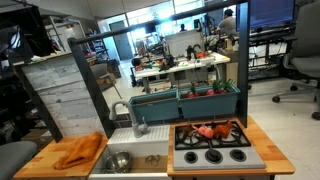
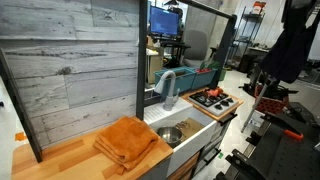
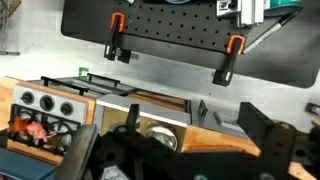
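High above the toy kitchen counter, my gripper stands open in the wrist view, with nothing between its dark fingers. It is apart from every object. A folded orange cloth [image 1: 79, 151] lies on the wooden counter left of the sink. In the white sink [image 2: 200, 126] rests a metal bowl [image 2: 169, 134], which also shows below my fingers in the wrist view. Red and orange items [image 1: 213, 130] sit on the black grate of the stove [image 1: 212, 156]. In exterior view 1 the dark arm [image 1: 15, 45] is cut off at the upper left.
A grey faucet [image 1: 121, 118] rises behind the sink. Black frame posts [image 1: 90, 80] and a whitewashed plank wall [image 2: 80, 75] bound the counter. Blue-green bins [image 1: 210, 103] stand behind the stove. In the wrist view, a black perforated table [image 3: 180, 30] carries clamps and cables.
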